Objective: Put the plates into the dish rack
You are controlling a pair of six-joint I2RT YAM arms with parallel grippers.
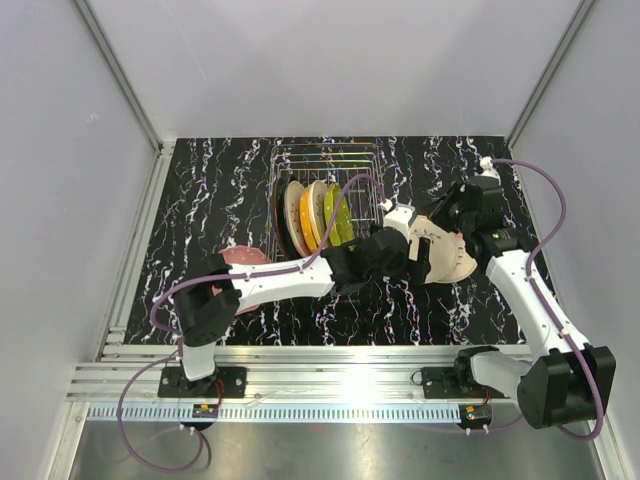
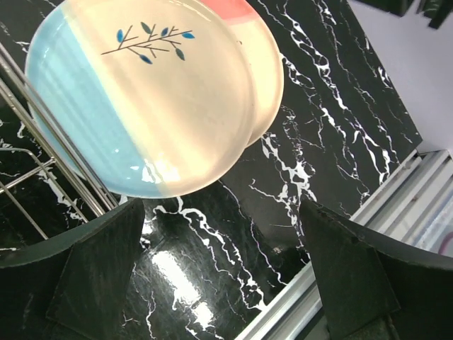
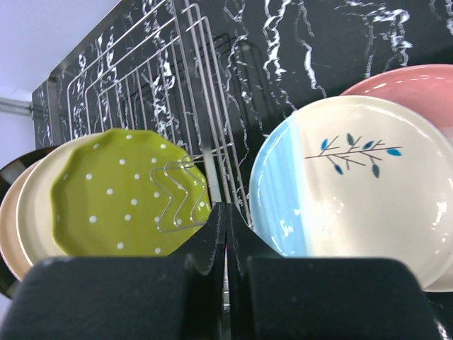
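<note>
A cream plate with a blue band and leaf sprig (image 2: pixel 170 92) lies on a pink-and-cream plate (image 2: pixel 262 78), right of the rack. The wire rack (image 1: pixel 330 155) holds several upright plates, the outermost green with dots (image 3: pixel 113 198). A pink plate (image 1: pixel 240 255) lies left of the rack, partly under my left arm. My left gripper (image 1: pixel 420 258) is open at the near-left edge of the stacked plates, nothing between its fingers. My right gripper is shut, nothing showing between its fingers, above the far side of those plates.
The black marble surface (image 1: pixel 205 175) is clear at the back left and along the front. Metal rails (image 1: pixel 300 352) border the front, and walls stand at both sides.
</note>
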